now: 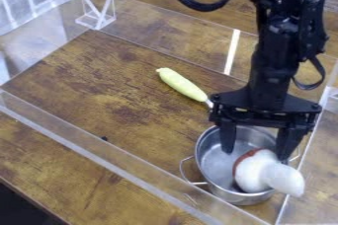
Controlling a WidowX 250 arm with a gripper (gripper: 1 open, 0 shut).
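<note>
My black gripper is open, hanging over a metal pot at the lower right. In the pot rests a white object with a reddish rim, partly leaning over the pot's near right side. Nothing shows held between my fingers. A spoon with a pale yellow-green handle lies on the wooden table behind and left of the pot.
Clear plastic walls border the work area, with a small clear bracket at the back left. The left and middle of the table are largely free.
</note>
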